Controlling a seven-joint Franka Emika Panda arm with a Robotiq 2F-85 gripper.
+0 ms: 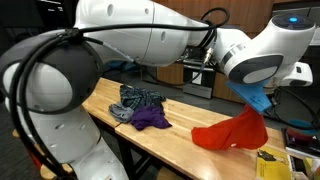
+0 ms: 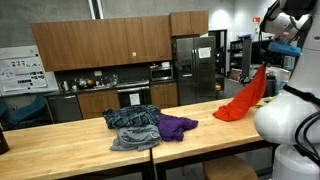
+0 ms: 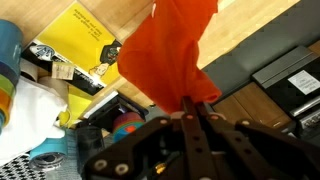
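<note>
A red cloth (image 1: 230, 132) hangs from my gripper (image 1: 268, 108), its lower left end trailing down to the wooden table. In the second exterior view the cloth (image 2: 244, 98) slants down and left from the gripper at the right edge. The wrist view shows the red cloth (image 3: 168, 55) gathered to a narrow bunch at the fingertips, and the fingers are shut on it. Left on the table lie a purple cloth (image 1: 151, 117), a grey cloth (image 1: 121, 112) and a dark blue-green cloth (image 1: 140, 97), close together.
A yellow booklet (image 3: 78, 45) lies flat near the gripper's side of the table. Beside it is clutter with a white cloth (image 3: 30, 115) and a blue cup (image 3: 47, 158). The table's middle (image 1: 175, 145) is bare.
</note>
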